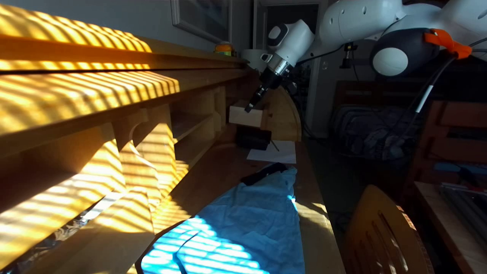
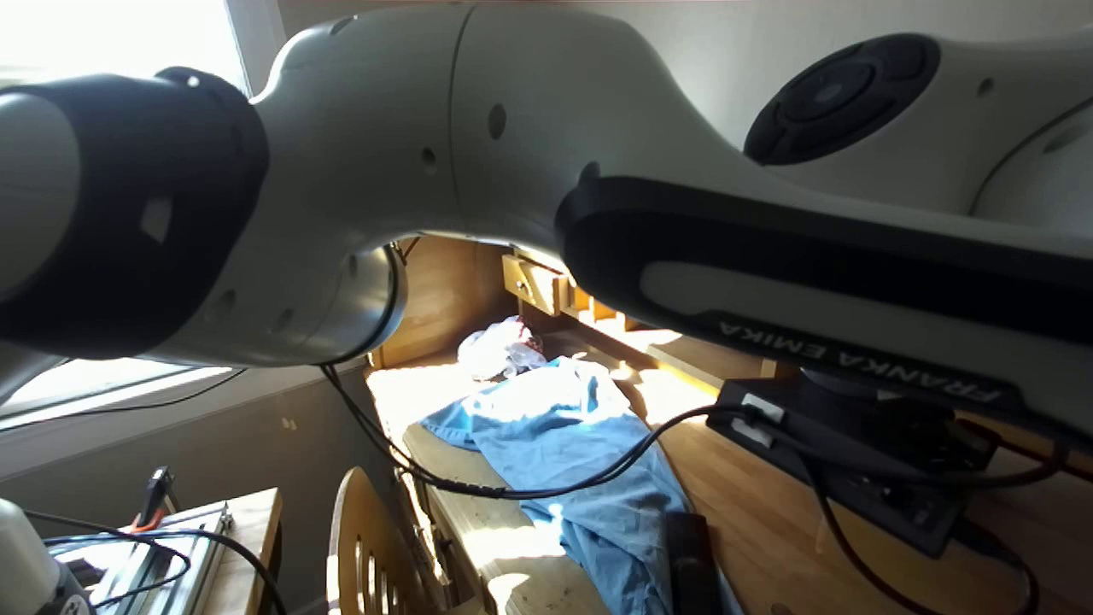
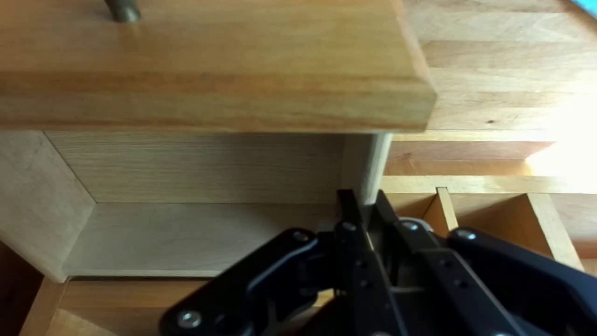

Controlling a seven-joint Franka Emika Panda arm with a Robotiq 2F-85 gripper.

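Note:
A small wooden drawer is pulled out, its interior (image 3: 218, 168) empty where it shows in the wrist view. Above that interior is the thick drawer front (image 3: 224, 73), with a metal knob (image 3: 124, 10) on it. My gripper is shut on the top edge of the drawer's side wall (image 3: 376, 168), one black finger on either side of it. From exterior view 1 the pale side of the drawer (image 1: 246, 117) stands out at the desk's far end, the gripper (image 1: 249, 109) at its upper edge. In exterior view 2 the arm hides the gripper.
Below the drawer sits a dark box (image 1: 253, 137) beside a white sheet (image 1: 276, 152). Blue cloth (image 1: 255, 205) covers much of the desktop, with a black object (image 1: 263, 174) on it. Wooden cubbies (image 1: 191, 123) line the left; a chair (image 1: 388, 233) stands at right.

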